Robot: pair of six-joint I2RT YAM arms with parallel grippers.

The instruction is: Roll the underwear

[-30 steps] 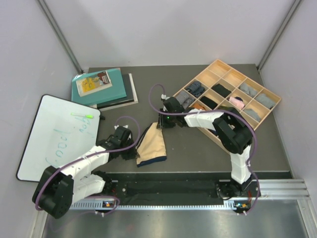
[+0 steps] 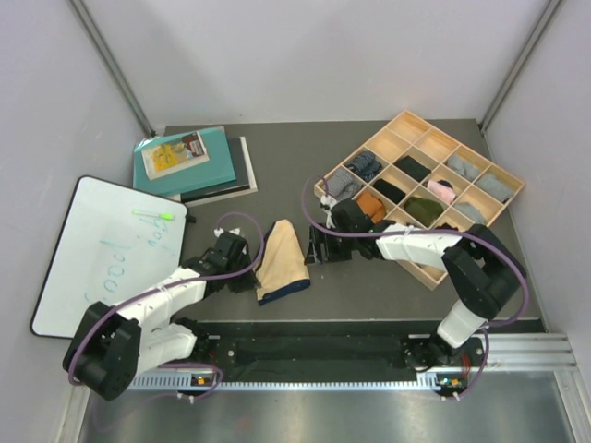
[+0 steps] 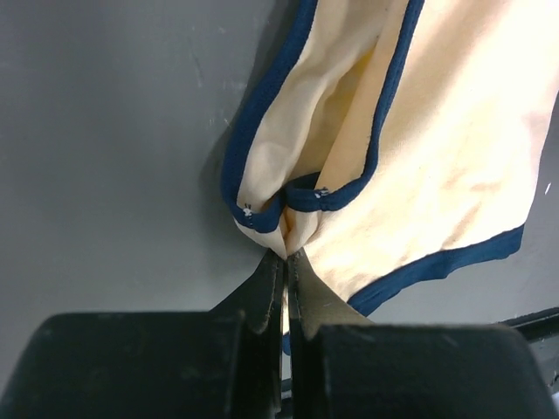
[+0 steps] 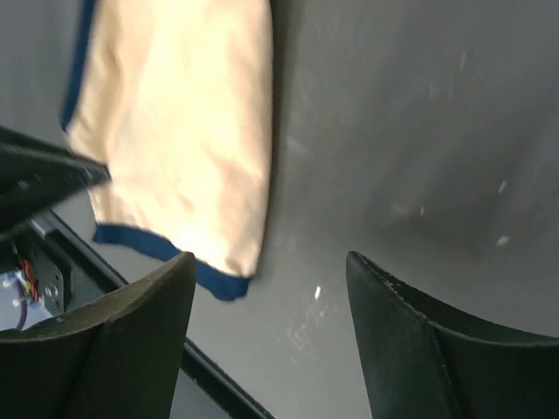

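Note:
Cream underwear [image 2: 282, 258] with navy edging lies folded into a narrow strip on the dark table. In the left wrist view, my left gripper is shut on a pinched bit of the underwear [image 3: 437, 157] at its left edge, just below two navy hems. My right gripper [image 2: 316, 258] stands to the right of the cloth, apart from it. The right wrist view shows its fingers [image 4: 144, 336] wide apart, mostly bare table between them, with a navy-edged corner of the underwear [image 4: 196, 131] beside the left finger and the rest beyond to the upper left.
At the right, a wooden divided box [image 2: 406, 120] holds several rolled garments, and the right arm reaches across its near side. A whiteboard [image 2: 111, 254] lies at the left, with books [image 2: 189, 161] behind. Table behind the cloth is clear.
My right gripper was at the cloth's far end, and has moved right and nearer. The far end now lies flat. The left gripper has barely moved.

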